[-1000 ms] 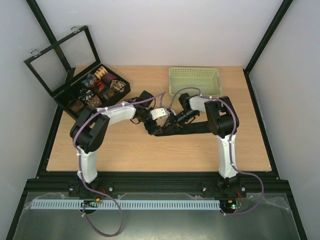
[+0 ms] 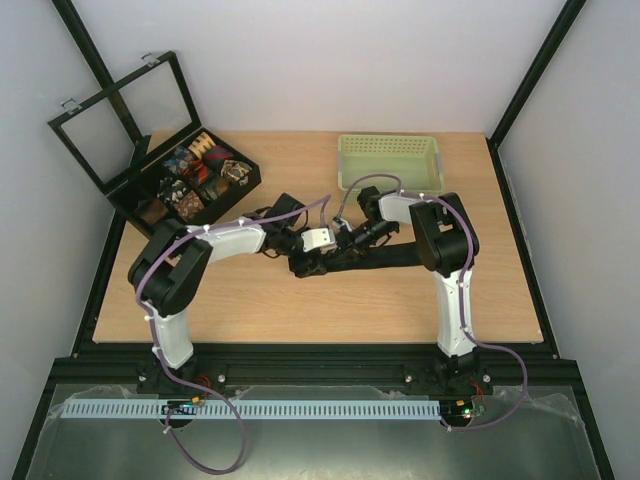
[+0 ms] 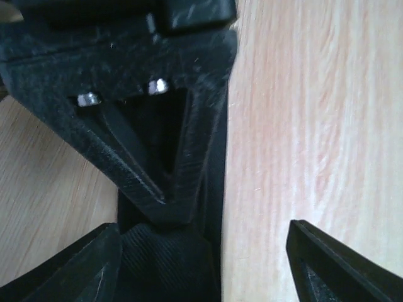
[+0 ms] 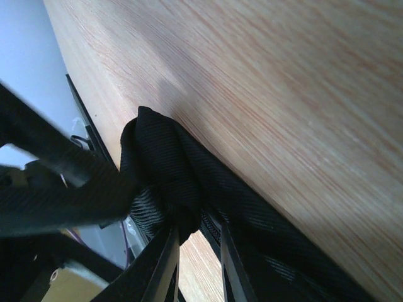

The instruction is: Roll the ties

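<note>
A long black tie (image 2: 385, 255) lies flat across the middle of the table, its left end folded into a bunched roll (image 4: 154, 170). My left gripper (image 2: 308, 262) is over that end, its fingertips apart on either side of the black fabric (image 3: 167, 264). My right gripper is low at the roll, its fingertips apart at the fabric. In the left wrist view the right gripper's black body fills the upper middle, just past the bunched end.
An open black box (image 2: 150, 210) with rolled ties sits at the back left. An empty green basket (image 2: 390, 165) stands at the back right. The front of the table (image 2: 260, 310) is clear.
The right arm looks unmoved.
</note>
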